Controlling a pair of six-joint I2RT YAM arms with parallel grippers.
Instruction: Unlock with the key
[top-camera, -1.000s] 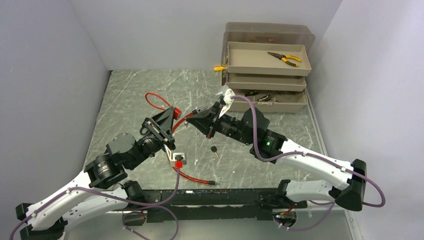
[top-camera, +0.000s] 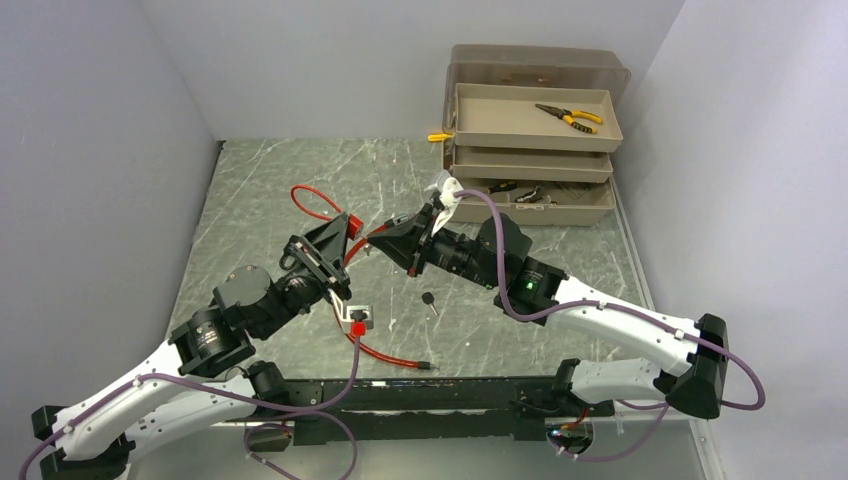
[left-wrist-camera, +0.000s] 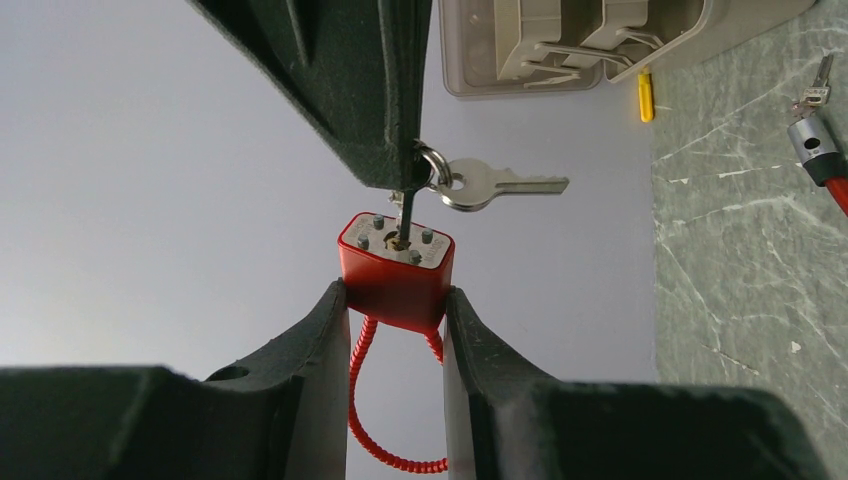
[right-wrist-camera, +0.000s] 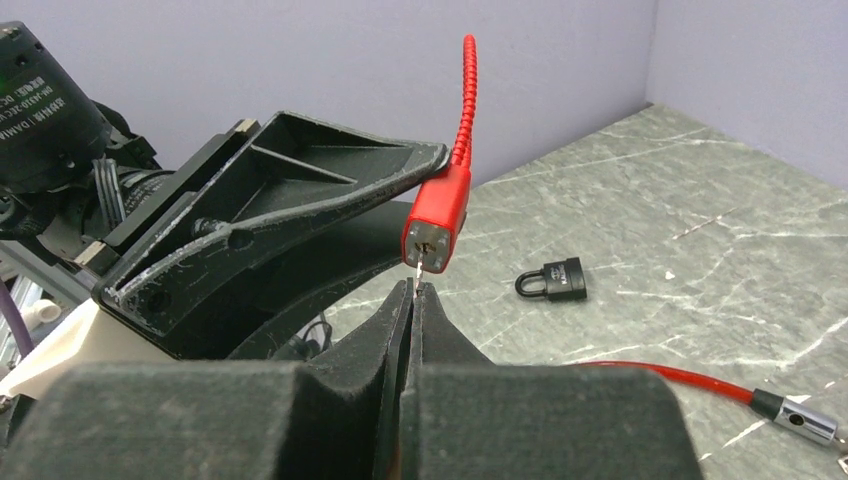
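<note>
A red lock body (left-wrist-camera: 395, 285) with a looped red cable is held sideways between the fingertips of my left gripper, its keyhole face toward my right gripper. My right gripper is shut on a key (right-wrist-camera: 420, 268), whose blade reaches the keyhole. A spare key (left-wrist-camera: 500, 187) dangles on the ring beside the right fingertip. In the top view, my two grippers meet at the middle left, the red lock (top-camera: 354, 226) between them.
Another red cable lock (right-wrist-camera: 690, 378) and a black padlock (right-wrist-camera: 550, 281) lie on the marble table (top-camera: 250, 180). A tiered toolbox (top-camera: 530, 160) with pliers (top-camera: 570, 116) stands at back right.
My right gripper has moved slightly left toward the lock held by my left gripper. The left arm shows no visible movement.
</note>
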